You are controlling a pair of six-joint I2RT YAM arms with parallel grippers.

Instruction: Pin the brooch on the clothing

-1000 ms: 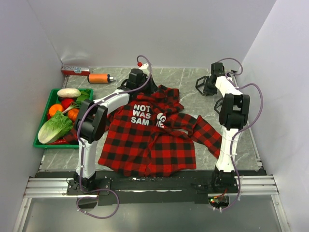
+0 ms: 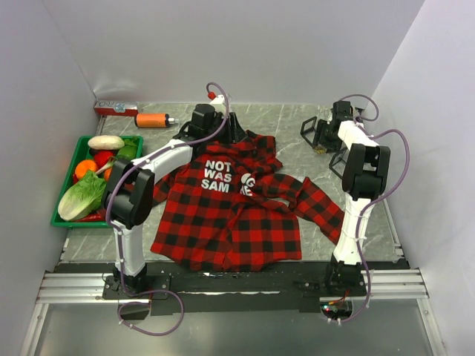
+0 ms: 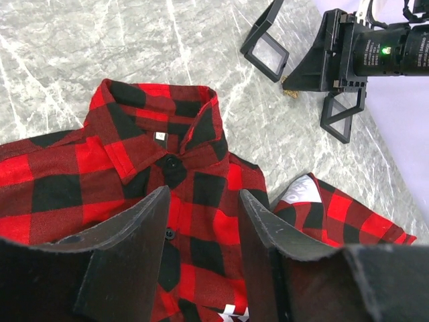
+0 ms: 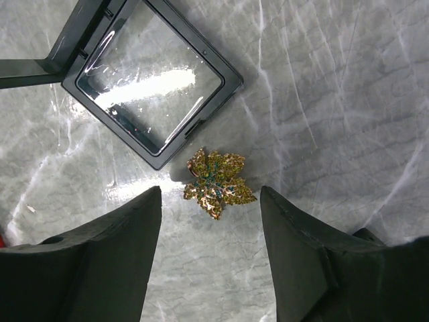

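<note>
The gold leaf brooch lies flat on the grey marbled tabletop, just outside the corner of a clear-lidded black case. My right gripper is open over it, fingers to either side and nothing held; the brooch appears in the gap. Seen from the left wrist, the brooch is mostly behind the right gripper's fingers. A red and black checked shirt is spread across the table. Above its collar and buttoned front, my left gripper stands open and empty.
A second open black case lies to the right of the brooch. At the left, a green basket of vegetables stands near an orange cylinder. Bare tabletop separates the shirt from the cases.
Both grippers have opened. My right gripper has dropped the gold leaf brooch onto the tabletop, just beside the clear-lidded black case.
</note>
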